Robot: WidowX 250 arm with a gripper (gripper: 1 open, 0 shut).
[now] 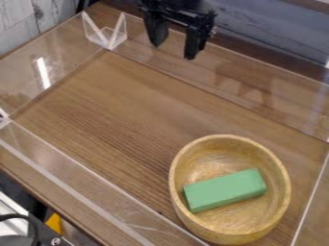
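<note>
The black gripper (175, 38) hangs at the top centre of the camera view, over the back of the wooden surface, open with nothing seen between its fingers. In the lower right sits a round tan bowl (195, 158) with a green block (225, 189) lying in it. The gripper is well behind and above the bowl.
A clear, angular transparent object (106, 31) stands at the back left, left of the gripper. The middle of the wooden surface (115, 125) is clear. Cables lie at the bottom left edge, beside the surface.
</note>
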